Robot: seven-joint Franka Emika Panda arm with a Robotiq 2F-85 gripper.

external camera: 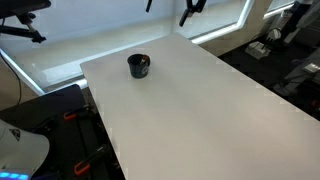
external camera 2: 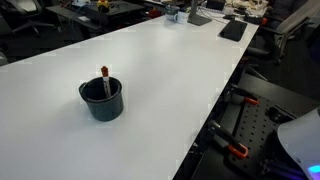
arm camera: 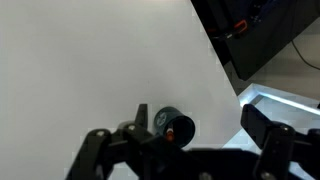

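Note:
A dark mug (external camera 2: 102, 103) stands upright on the white table, with a slim red-tipped item (external camera 2: 105, 73), perhaps a marker, poking out of it. Exterior view 1 has the mug (external camera: 138, 69) toward the table's far left end. My gripper (external camera: 167, 11) shows only as two dark fingertips at the top edge there, well apart and in the air. In the wrist view, the mug (arm camera: 184, 127) appears low between the spread fingers of my gripper, partly hidden by its body. The fingers are open and hold nothing.
Most of the white table (external camera: 210, 110) is bare. A dark box-like piece (external camera 2: 234, 30) and small items lie at its far end in exterior view 2. The black robot base area (external camera: 60, 125) borders the table, and dark equipment (external camera: 280, 55) stands beyond the other side.

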